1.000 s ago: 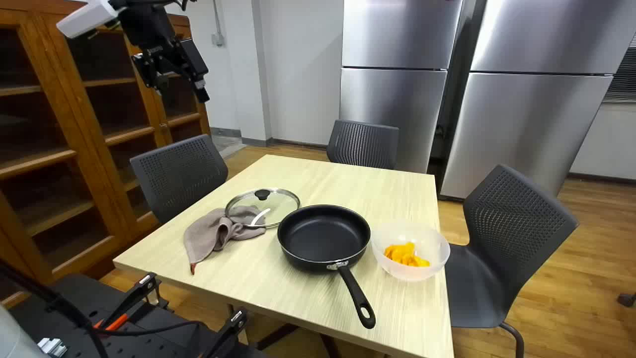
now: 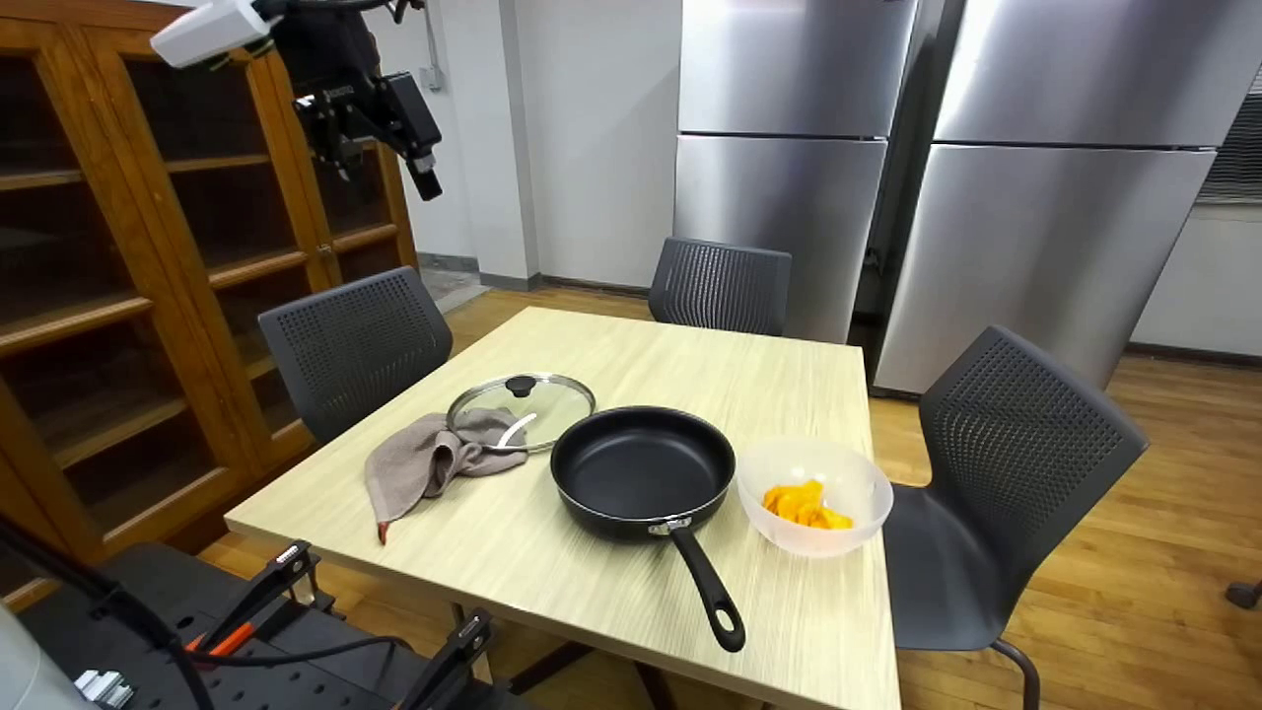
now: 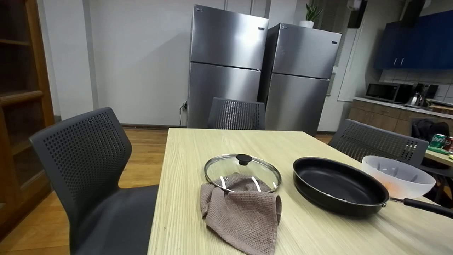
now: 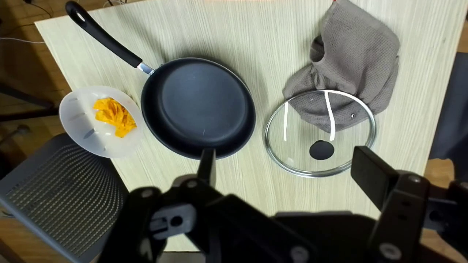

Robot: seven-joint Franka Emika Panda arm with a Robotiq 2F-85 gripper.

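Observation:
My gripper is open high above the table, its two fingers wide apart and nothing between them. Below it, in the wrist view, lies a round glass lid [image 4: 280, 162] with a black knob, partly over a crumpled grey-brown towel [image 4: 357, 57]. A black frying pan [image 4: 204, 103] sits empty at the middle of the table, its handle pointing toward the near edge in exterior view 1. Beside the pan stands a translucent white bowl [image 2: 870, 503] with crumpled orange-yellow pieces [image 2: 806, 505] inside.
Dark chairs [image 2: 1017, 473] stand round the table [image 2: 710, 355]. The table's far part is bare. A wooden glass-door cabinet [image 2: 201, 213] is at the left, and two steel refrigerators [image 2: 781, 225] are at the back.
In exterior view 1 my arm and gripper have shifted a little to the right, still high up. The lid, towel, pan and bowl have not moved.

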